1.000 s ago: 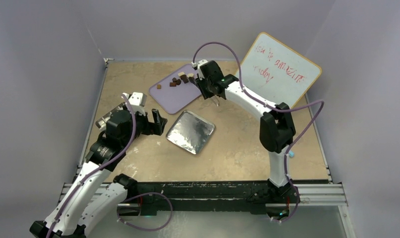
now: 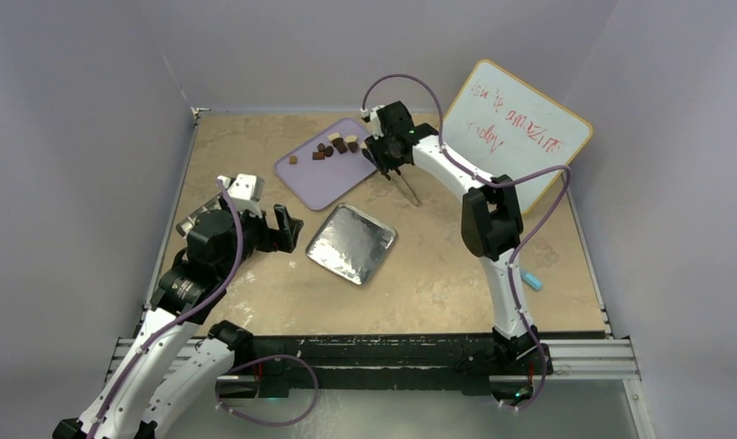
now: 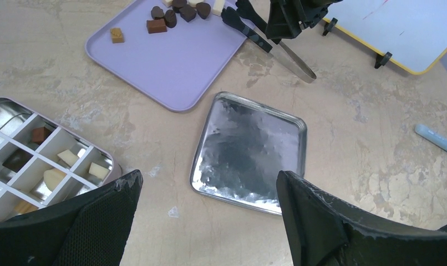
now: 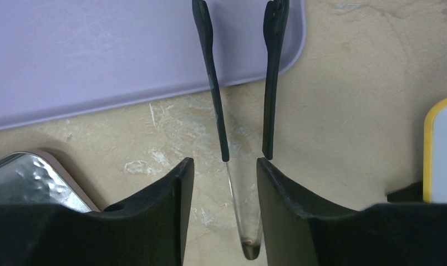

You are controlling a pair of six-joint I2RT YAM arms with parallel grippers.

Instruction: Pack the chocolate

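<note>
On the purple tray [image 2: 319, 183] lie several dark, brown and cream chocolates [image 3: 156, 26]. A divided box [image 3: 38, 160] with chocolates in some compartments is at the left of the left wrist view. Steel tongs [image 4: 271, 94] with black grips rest across the tray's edge. My right gripper hangs over the tongs, part open, their bent steel end showing between its fingers; contact cannot be seen. My left gripper stands open above the left of the table, nothing between its fingers.
An empty metal tray [image 2: 351, 242] lies in the middle. A whiteboard [image 2: 520, 128] with red writing stands at the back right, and a blue pen [image 3: 436, 138] lies at the right. The front of the table is clear.
My right arm has moved toward the back and slightly right over the tongs. My left arm has shifted slightly left.
</note>
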